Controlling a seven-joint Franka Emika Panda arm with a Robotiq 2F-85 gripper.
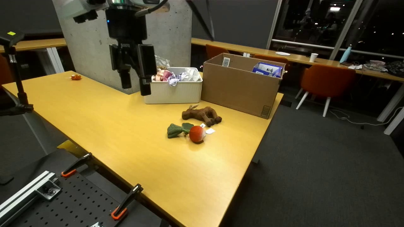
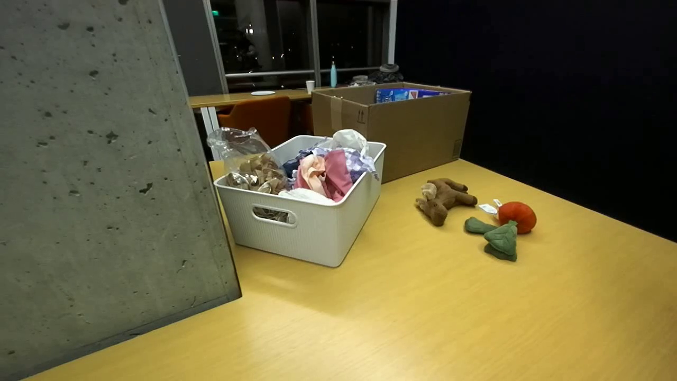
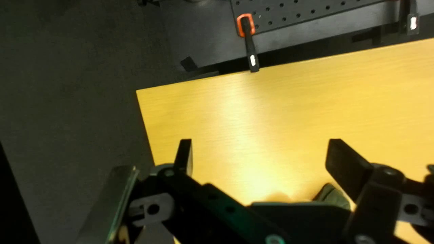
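High over the table hangs my gripper, open, with empty space between its fingers. In the wrist view the gripper has its two fingertips wide apart over bare table. A brown plush animal lies on its side on the table, apart from the gripper. Close by it rests a red plush vegetable with green leaves and white tags. Part of the green leaves shows at the bottom of the wrist view, partly hidden by the gripper.
A white bin full of cloth and bagged items stands by the concrete pillar. Beside it is a large cardboard box. A small orange item lies at the far left. Clamps grip the black pegboard beside the table's front edge; the near table is clear.
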